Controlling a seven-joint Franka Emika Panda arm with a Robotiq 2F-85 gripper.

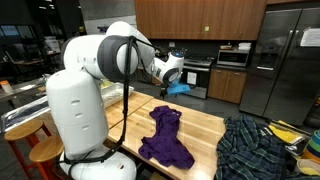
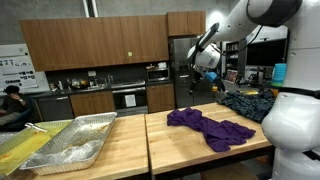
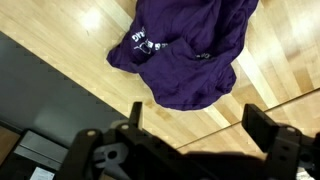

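Observation:
A purple cloth (image 1: pixel 165 140) lies crumpled and spread along the wooden table (image 1: pixel 205 128). In the second exterior view the same cloth (image 2: pixel 212 128) stretches across the table's right half. My gripper (image 1: pixel 161 89) hangs well above the tabletop, beyond the cloth's far end. Seen from the wrist, its two dark fingertips (image 3: pixel 132 120) are wide apart at the bottom of the view. Part of the cloth (image 3: pixel 190 75) lies below and ahead of them, untouched, with a pale label showing on it. The gripper is open and empty.
A dark, bunched cloth (image 1: pixel 250 150) covers the table's right side. Yellow items (image 1: pixel 288 133) sit behind it. A metal tray (image 2: pixel 70 145) stands at the left in the second exterior view. Bare wood shows around the purple cloth.

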